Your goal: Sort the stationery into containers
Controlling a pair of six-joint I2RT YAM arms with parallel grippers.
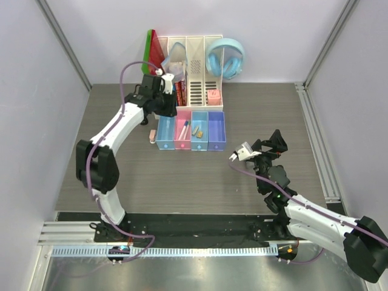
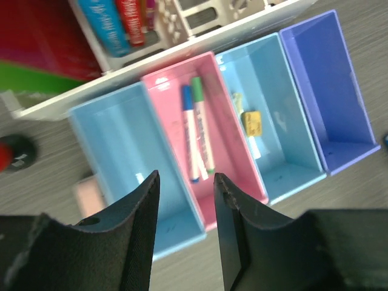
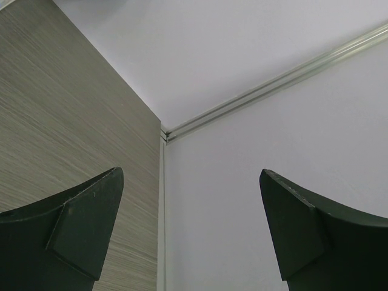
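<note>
Four open bins form a row below a white organizer. The pink bin (image 1: pixel 182 142) holds two markers (image 2: pixel 202 127), blue-capped and green-capped, beside a white stick. The middle light-blue bin (image 1: pixel 200 143) holds a small yellow item (image 2: pixel 252 123). The left light-blue bin (image 2: pixel 137 137) and the purple bin (image 2: pixel 328 82) stand either side. My left gripper hangs above the left bins, fingers part apart, nothing seen between them. My right gripper is open and empty at the table's right.
The white organizer (image 1: pixel 196 48) holds books and a pink block (image 1: pixel 213 97); headphones (image 1: pixel 233 51) sit at its right. A red-green board (image 1: pixel 151 54) leans left. A pink item (image 2: pixel 88 197) lies left of the bins. The front table is clear.
</note>
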